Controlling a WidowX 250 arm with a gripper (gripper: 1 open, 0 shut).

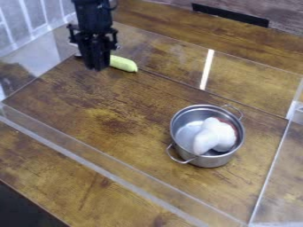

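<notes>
My black gripper [95,55] is at the upper left, its fingers low over the table and shut, as far as can be seen. A pale green elongated object [122,64] lies on the wooden table just right of it, partly behind the gripper. A metal pot [201,158] with two handles stands at the right, holding white rounded objects [204,135].
Clear low walls enclose the work area on the left, back and right. The middle and front of the wooden table [101,124] are clear. A white strip [207,69] lies at the back right.
</notes>
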